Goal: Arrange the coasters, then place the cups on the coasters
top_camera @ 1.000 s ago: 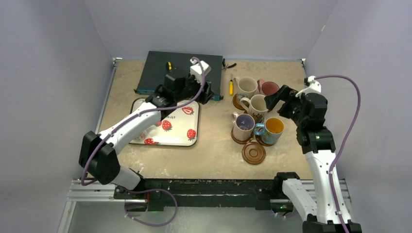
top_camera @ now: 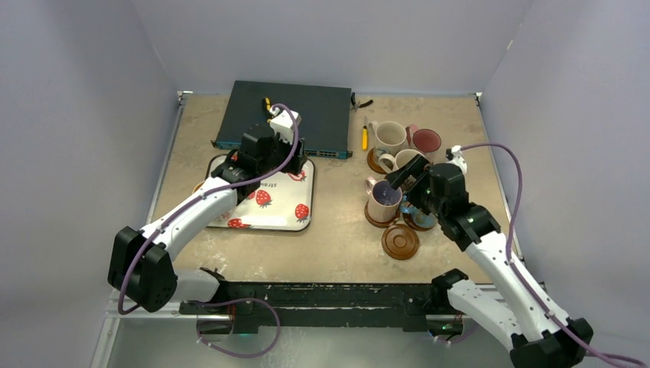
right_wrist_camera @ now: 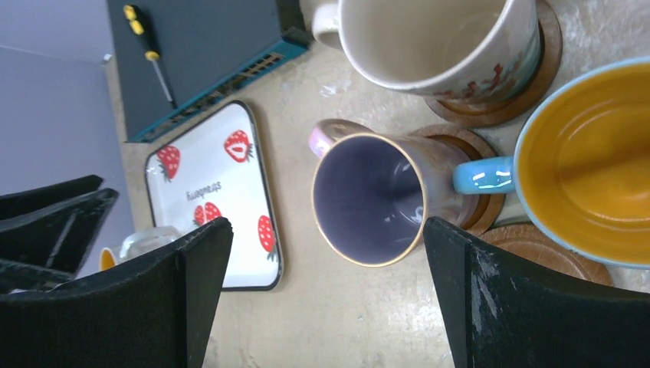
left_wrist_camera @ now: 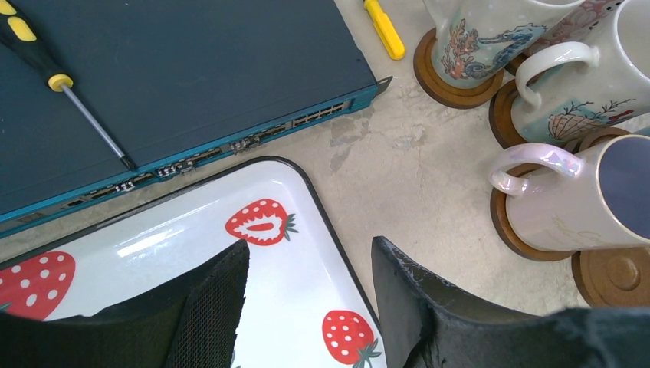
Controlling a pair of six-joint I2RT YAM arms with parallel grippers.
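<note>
A cup with a purple-grey inside and a pearly handle [left_wrist_camera: 548, 195] stands upright on a wooden coaster; the top view shows this cup [top_camera: 382, 208] in the front-left of the cup group. Just in front of it lies a bare wooden coaster [top_camera: 400, 242]. Above the group hangs my right gripper, fingers open, holding nothing; the purple-inside cup is below and between its fingers in the right wrist view. A blue cup with an orange inside [right_wrist_camera: 594, 161] is mostly hidden under that arm in the top view. My left gripper is over the tray, part open and empty.
A strawberry-patterned tray [left_wrist_camera: 287, 172] lies left, below a dark flat box [top_camera: 306, 107] with a screwdriver [left_wrist_camera: 57, 77] on it. Several other cups on coasters stand behind. Bare tabletop [top_camera: 337, 257] lies between tray and cups.
My right arm has swung leftward and forward, from the right of the cups to over them. My left arm has drawn back leftward over the tray. The cups have not visibly moved.
</note>
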